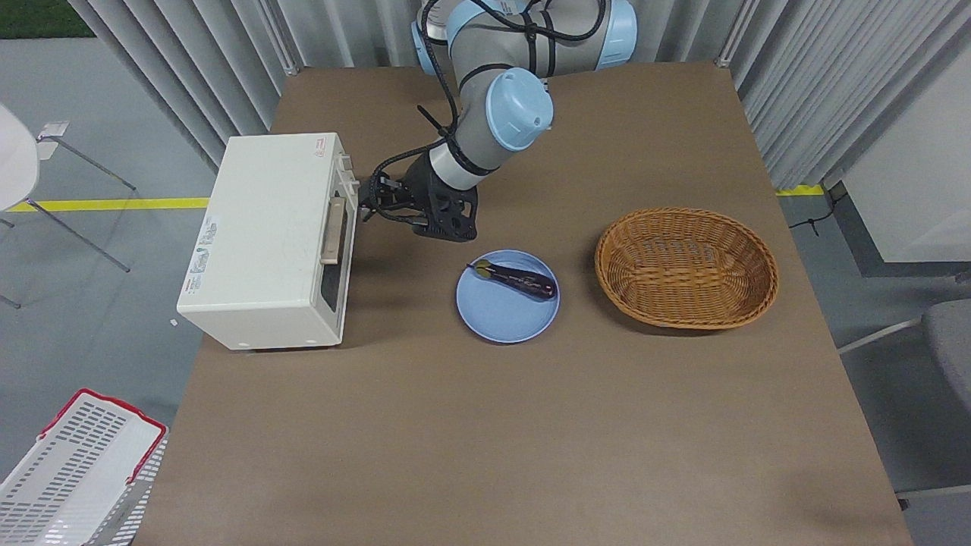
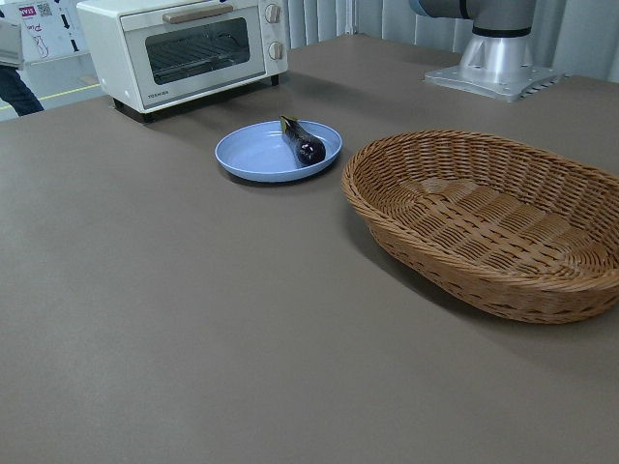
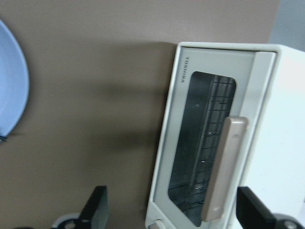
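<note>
My gripper is open, tilted toward the white toaster oven [image 1: 255,236], with nothing between its fingers in the wrist view, where the closed glass door and its beige handle [image 3: 224,167] fill the right side. In the front view it hangs beside the oven's door side. An eggplant [image 1: 523,280] lies on a blue plate [image 1: 501,318], right of the oven. The oven door faces the plate and shows shut in the left view [image 2: 198,53].
A wicker basket [image 1: 687,273] sits right of the plate. The front half of the brown table [image 1: 546,437] is clear. A white slotted crate [image 1: 64,473] is at the lower left, off the table.
</note>
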